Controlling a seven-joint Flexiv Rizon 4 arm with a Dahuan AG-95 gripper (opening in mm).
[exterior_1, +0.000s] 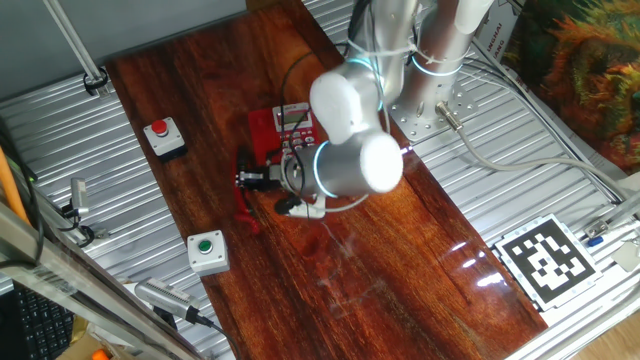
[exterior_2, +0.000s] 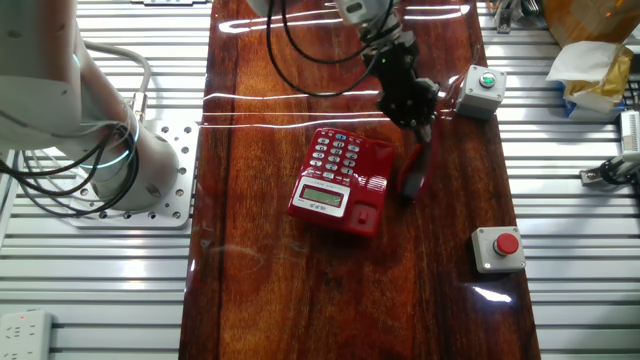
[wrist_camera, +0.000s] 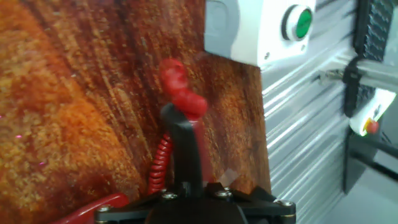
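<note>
A red telephone handset (exterior_2: 416, 168) is off its base, standing out from the black gripper (exterior_2: 422, 118) at the base's side. In the wrist view the handset (wrist_camera: 186, 102) shows its dark side, and the fingers appear shut on it. Its coiled red cord (wrist_camera: 160, 165) trails to the left. The red telephone base (exterior_2: 372, 185), with white keys and a small display, rests on the wooden table. From above, the arm partly covers that base (exterior_1: 262, 130), while the gripper (exterior_1: 246, 180) is beside it.
A box with a green button (exterior_1: 208, 252) and one with a red button (exterior_1: 165, 138) stand along the table's edge. The green-button box (wrist_camera: 245, 31) appears ahead in the wrist view. Much of the wooden table (exterior_1: 380, 270) is clear.
</note>
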